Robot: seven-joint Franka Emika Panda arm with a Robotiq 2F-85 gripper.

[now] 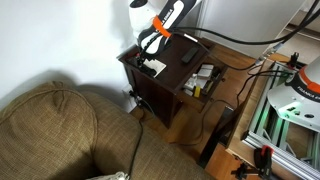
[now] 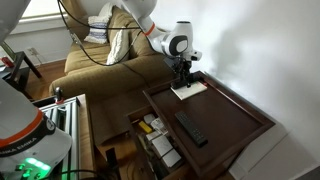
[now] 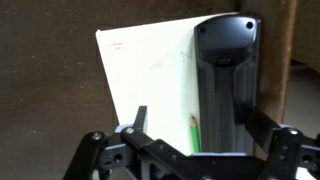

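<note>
My gripper is open above the brown cabinet top (image 3: pixel 50 70). In the wrist view a black oblong device (image 3: pixel 226 70) lies between the spread fingers, lengthwise, and nothing shows it gripped. The device rests partly over a white sheet of paper (image 3: pixel 145 70), close to the cabinet's edge. A green pencil (image 3: pixel 195 134) lies on the paper beside it. Exterior view 2 has the gripper (image 2: pixel 187 83) low over the paper (image 2: pixel 190 90); in that view the arm hides much of the device. In exterior view 1 the paper (image 1: pixel 152 68) shows below the gripper.
Another black remote-like object (image 2: pixel 190 128) lies farther along the cabinet top. An open drawer (image 2: pixel 150 150) in front holds several small items. A wall (image 2: pixel 260 60) stands behind the cabinet, and a brown couch (image 1: pixel 60 130) is nearby.
</note>
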